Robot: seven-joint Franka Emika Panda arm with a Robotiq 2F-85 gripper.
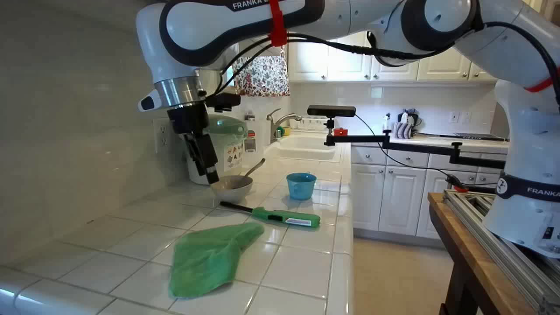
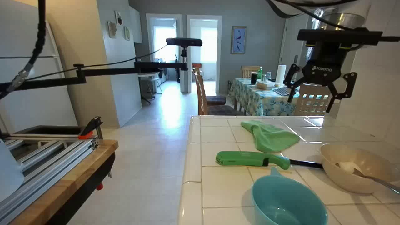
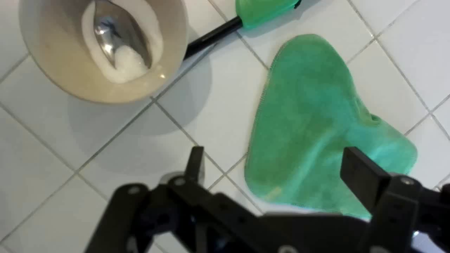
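My gripper [image 2: 310, 105] hangs open above the tiled counter, its fingers spread wide and nothing between them. In the wrist view its two fingertips frame bare tile and part of a green cloth [image 3: 312, 126] lying well below. The cloth is crumpled flat on the counter. A green lighter [image 1: 288, 217] with a black barrel lies beside it, the barrel tip against or close to a beige bowl [image 2: 337, 180]. The bowl holds a metal spoon [image 3: 116, 31] and some white substance. On the sink side stands a blue cup [image 1: 301, 187], upright and empty as far as shows.
A lidded container [image 1: 231, 147] stands against the wall behind the bowl, near the sink [image 1: 307, 148]. The tiled counter [image 1: 105, 262] is clear on the wall side of the cloth. Its open edge drops to the floor, facing the robot's wooden bench [image 2: 75, 176].
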